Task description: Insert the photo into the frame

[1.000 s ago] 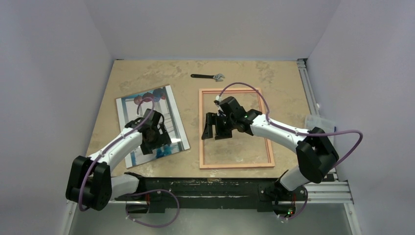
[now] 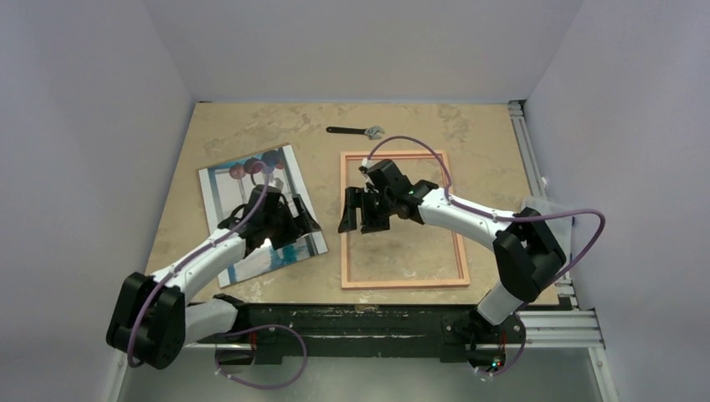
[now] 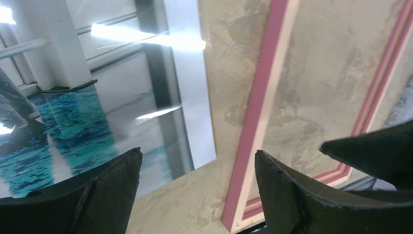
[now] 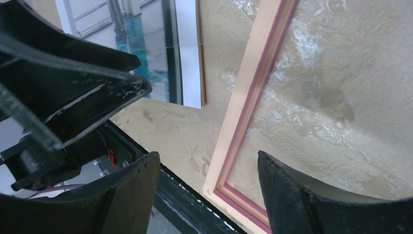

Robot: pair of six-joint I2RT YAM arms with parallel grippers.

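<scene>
The glossy photo [image 2: 226, 193] lies tilted on the left of the table, its right edge beside bare tabletop [image 3: 229, 58]. A wooden frame [image 2: 404, 284] lies to its right, empty inside. My left gripper [image 2: 297, 218] hovers over the photo's right part; in its wrist view its fingers [image 3: 102, 195] are spread over the photo's corner, with nothing seen between them. My right gripper [image 2: 362, 209] is above the frame's left side, its fingers [image 4: 307, 200] apart over the left rail [image 4: 243, 97], holding nothing.
An adjustable wrench [image 2: 355, 131] lies behind the frame. The two grippers are close together near the middle. Free tabletop shows at the back and in a narrow strip between photo and frame. A clear plastic item sits at the right edge.
My left gripper has moved right across the photo toward its right edge. My right gripper has shifted slightly left. The photo's near end has shifted slightly right; the frame has not visibly moved.
</scene>
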